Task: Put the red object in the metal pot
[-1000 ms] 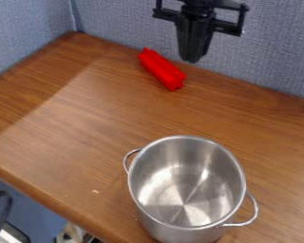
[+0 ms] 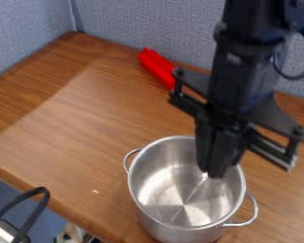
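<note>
The red elongated object [image 2: 158,67] lies on the wooden table near the back wall, its right end partly covered by the arm. In the front of the view stands the metal pot [image 2: 182,182], upright, its visible inside bare. My black gripper [image 2: 216,171] points down over the pot's right part, with its fingers pressed together and nothing between them. The red object is well behind the fingers, apart from them. Part of the pot's rear rim is hidden by the gripper.
Grey walls [image 2: 129,21] border the table [image 2: 66,104] at the back and left. The table's left half is clear. A dark cable [image 2: 38,194] and other gear sit off the front left edge. The pot's wire handles stick out at either side.
My gripper has come forward and down from near the back wall to above the pot, still shut. The red object and the pot have stayed where they were.
</note>
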